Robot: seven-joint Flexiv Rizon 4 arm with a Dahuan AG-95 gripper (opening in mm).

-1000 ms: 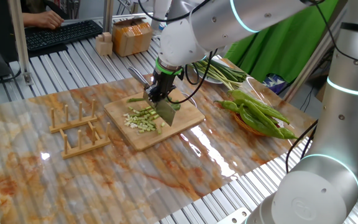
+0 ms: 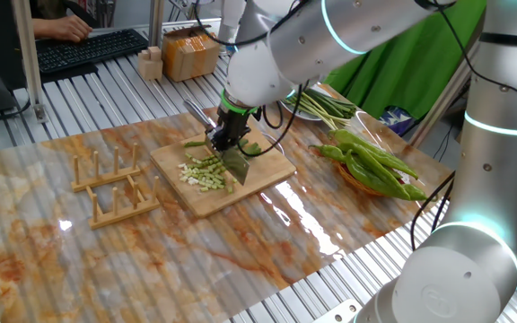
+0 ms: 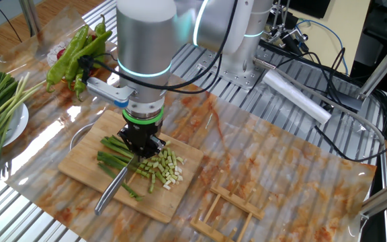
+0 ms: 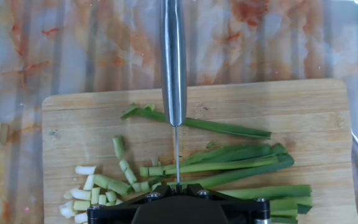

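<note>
My gripper (image 2: pixel 226 140) is shut on a knife with a broad metal blade (image 2: pixel 236 168). The knife's steel handle (image 4: pixel 173 68) points away from the arm in the wrist view, with the thin blade edge-on below it. Under it is a wooden cutting board (image 3: pixel 89 156). Green stalks (image 4: pixel 232 165) lie to the right of the blade in that view, and short cut pieces (image 4: pixel 101 190) are heaped to its left. Whether the cutting edge touches the board is hidden by the gripper and stalks.
A wooden peg rack (image 2: pixel 115 193) stands left of the board. Green peppers (image 2: pixel 371 166) fill a basket on the other side, and a plate of long green stalks (image 3: pixel 2 111) is near them. The front of the marbled sheet (image 2: pixel 151 269) is clear.
Over the last second, my gripper and the knife have come down toward the board and shifted slightly left in exterior view 1. The board, rack and peppers have stayed put.
</note>
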